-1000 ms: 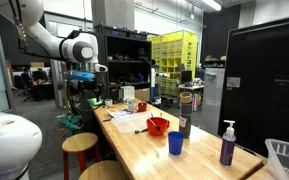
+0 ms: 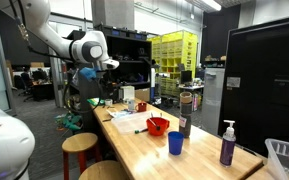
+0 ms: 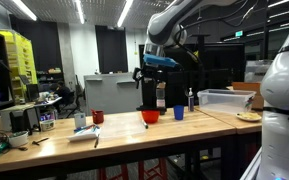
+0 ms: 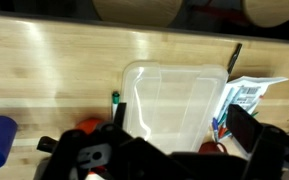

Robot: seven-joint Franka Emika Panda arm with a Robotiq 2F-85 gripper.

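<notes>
My gripper hangs high above the table, open, with nothing visible between its fingers. Exterior view 2 shows the gripper (image 3: 138, 76) well above the table surface. In the wrist view a pale rectangular mat or lid (image 4: 169, 85) lies below the fingers. The red bowl (image 2: 158, 126) stands on the table, a handle-like thing sticking out of it; my gripper partly covers it in the wrist view. Nearer the front stands a blue cup (image 2: 175, 143). A green marker (image 4: 115, 99) lies beside the pale mat.
A dark bottle (image 2: 185, 122), a purple pump bottle (image 2: 228, 145) and a clear bin (image 2: 286, 158) line the table's far side. Several pens and a printed packet (image 4: 242, 95) lie near the mat. Stools (image 2: 81, 143) stand along the table edge.
In exterior view 1 the arm's end has swung right and risen, and the gripper has turned outward toward the table. The objects on the table have not moved.
</notes>
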